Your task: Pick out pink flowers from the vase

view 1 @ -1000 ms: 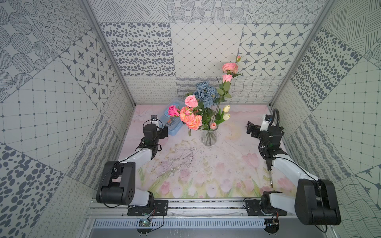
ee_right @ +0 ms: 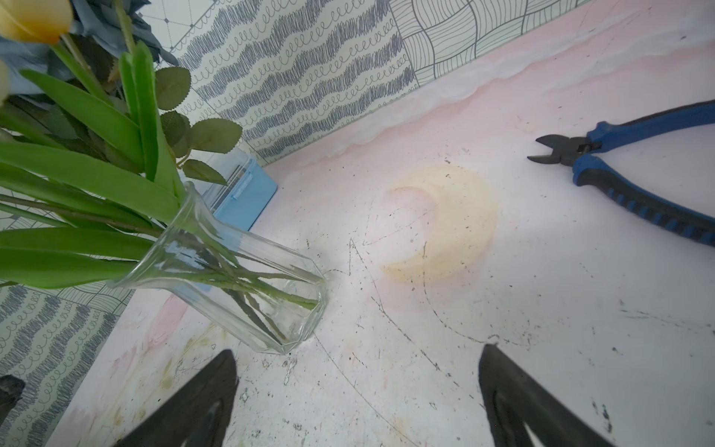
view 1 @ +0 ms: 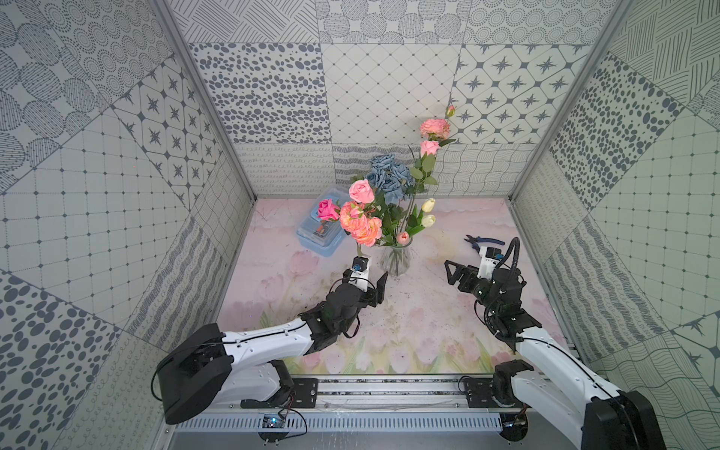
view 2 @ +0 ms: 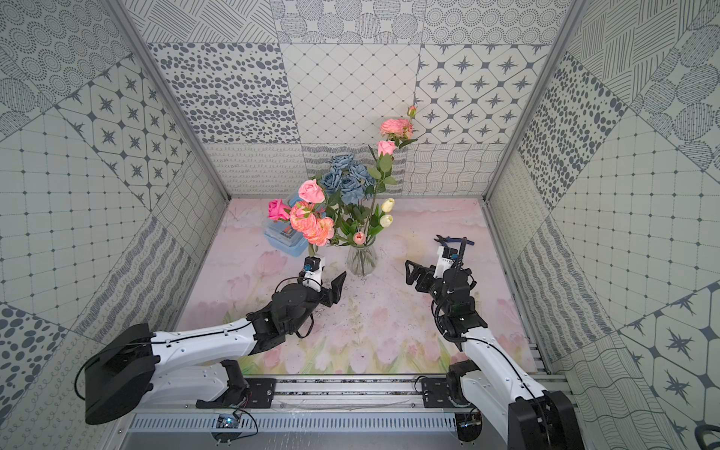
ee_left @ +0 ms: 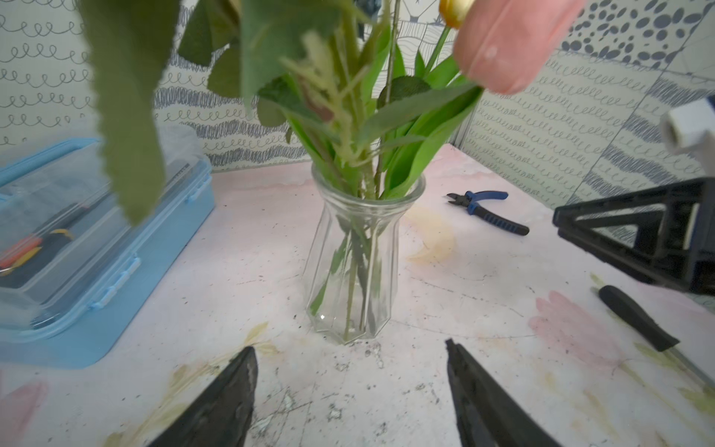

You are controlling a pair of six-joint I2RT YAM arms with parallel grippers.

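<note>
A glass vase (view 1: 396, 258) stands mid-table holding pink roses (view 1: 360, 190), coral blooms (view 2: 318, 231), a magenta rose (view 1: 327, 210), blue roses (view 1: 389, 177), cream tulips (view 2: 387, 219) and a pink tulip (ee_left: 514, 41). My left gripper is open, low in front of the vase, left of centre, under the leaning flowers, nothing between its fingers. My right gripper is open to the vase's right, empty, facing the table.
A blue lidded box (ee_left: 111, 298) lies behind left. Blue-handled pliers (ee_right: 633, 175) lie at the right, and a black-handled tool (ee_left: 633, 316) lies near the right arm. The front middle of the table is clear.
My left arm has swung right, toward the front of the vase. My right arm has shifted left and toward the front. The flowers appear unchanged.
</note>
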